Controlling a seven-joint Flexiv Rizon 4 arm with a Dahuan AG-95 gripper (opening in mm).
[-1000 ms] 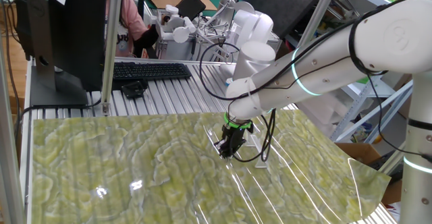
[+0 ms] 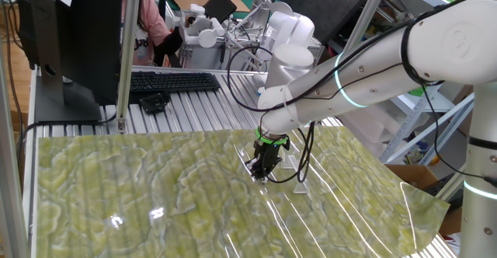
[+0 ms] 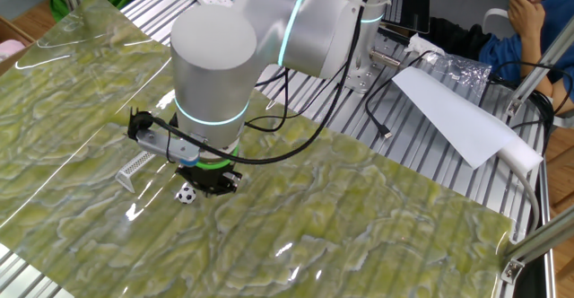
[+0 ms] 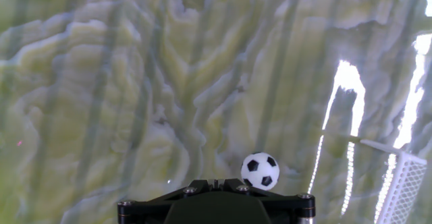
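A small black-and-white football [image 4: 260, 171] rests on the green marbled mat, just right of my gripper's tip in the wrist view. Exterior view 2 has the same ball [image 3: 186, 194] close beside the black gripper [image 3: 215, 187], low over the mat. My gripper appears shut, its fingers together in the middle, with nothing visible between them. A white toy goal [image 4: 403, 187] stands to the right of the ball, apart from it. In exterior view 1 the gripper [image 2: 258, 177] points down at the mat, and the ball cannot be made out there.
The marbled mat [image 2: 140, 188] is broad and mostly bare, with bright light reflections. Behind it are a keyboard [image 2: 175, 82] and a monitor [image 2: 74, 48]. A white sheet [image 3: 448, 114] lies on the slatted table beyond the mat. A loose cable hangs by the arm.
Over the last second my gripper has shifted very slightly in exterior view 1, a little to the left. Everything else there looks the same.
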